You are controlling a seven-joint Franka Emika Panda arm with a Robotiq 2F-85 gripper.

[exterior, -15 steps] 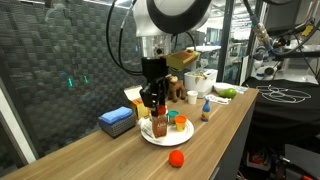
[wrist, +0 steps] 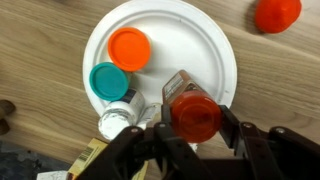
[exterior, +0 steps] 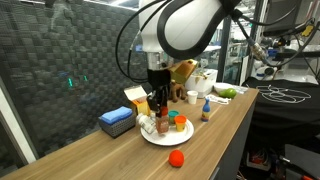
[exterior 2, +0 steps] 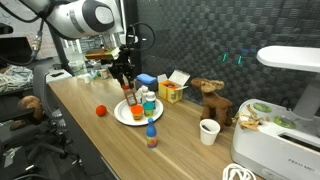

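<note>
My gripper is shut on a bottle with a red-orange cap (wrist: 196,117) and a brown patterned label (wrist: 180,86). In the exterior views the bottle (exterior: 163,122) is at the white plate (exterior: 182,137), below my gripper (exterior 2: 126,82). Whether its base touches the plate cannot be told. An orange cup (wrist: 129,48), a teal-topped item (wrist: 109,81) and a white bottle (wrist: 117,119) share the plate with it. A red ball (exterior: 176,158) lies on the table off the plate.
Behind the plate are a blue box (exterior: 116,121) and an open carton (exterior 2: 174,86). A blue bottle (exterior 2: 151,133), a brown deer figure (exterior 2: 213,100) and a white paper cup (exterior 2: 209,131) stand farther along. Bare wood (exterior: 95,160) lies at the table's near left.
The arm and the held bottle have shifted slightly and the bottle's label now shows narrower. More of the white item left of the bottle shows. The red ball and the plate have not moved.
</note>
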